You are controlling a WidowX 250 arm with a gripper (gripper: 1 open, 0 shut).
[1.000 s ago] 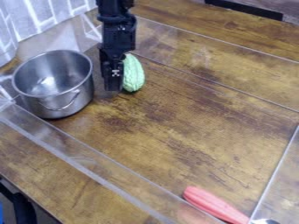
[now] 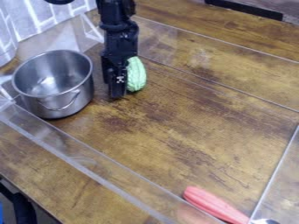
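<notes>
My dark gripper (image 2: 119, 77) is low at the upper left of the table, pressed close beside a pale green, ridged vegetable (image 2: 135, 70), which sits just to its right and is partly behind it. Whether the fingers are open or shut on it is unclear. Left of the gripper is a steel pot (image 2: 52, 101) with a handle.
A pink-handled utensil (image 2: 216, 206) lies at the lower right. Clear plastic edging runs along the left and right of the wooden table (image 2: 187, 131). A white cloth or wall (image 2: 30, 22) is at the upper left. The middle of the table is clear.
The gripper and the green vegetable have shifted very slightly; the pot and utensil have not moved.
</notes>
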